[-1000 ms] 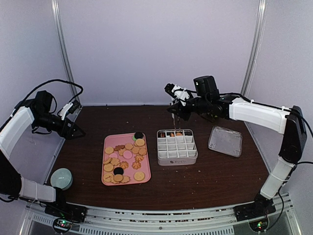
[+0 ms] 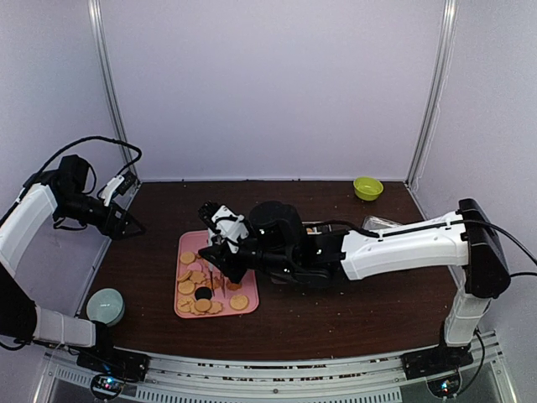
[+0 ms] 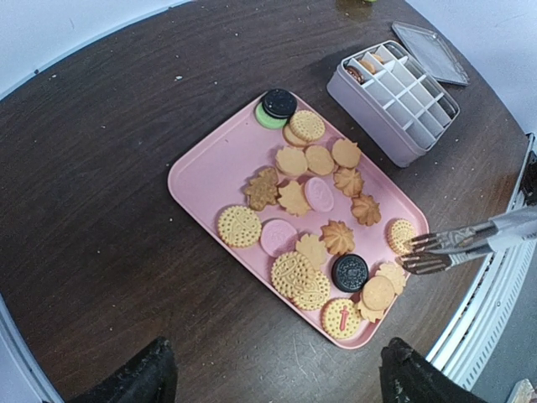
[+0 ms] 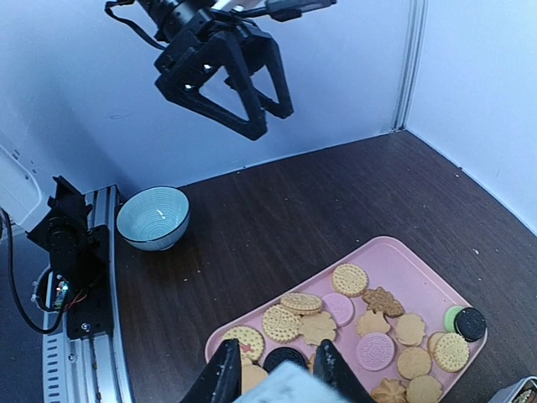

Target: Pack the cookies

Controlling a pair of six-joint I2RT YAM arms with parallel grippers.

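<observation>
A pink tray (image 2: 252, 311) holds several assorted cookies, among them a black one (image 3: 350, 273) and a pink one (image 4: 375, 351). My right gripper (image 2: 220, 252) is over the tray, shut on metal tongs (image 3: 503, 231), whose prongs hang by the cookies at the tray's near right end in the left wrist view. A white compartment box (image 3: 369, 96) with a few cookies in it stands beside the tray, mostly hidden by the right arm from above. My left gripper (image 2: 126, 228) hangs open and empty at the left, above the table.
A pale blue bowl (image 2: 105, 306) sits at the front left, a green bowl (image 2: 367, 187) at the back right. A clear lid (image 3: 428, 50) lies beside the box. The table left of the tray is clear except for the pale blue bowl.
My right gripper has swept left and toward the front with the tongs, from above the box to over the tray, now covering the box in the top view. The left arm is unchanged.
</observation>
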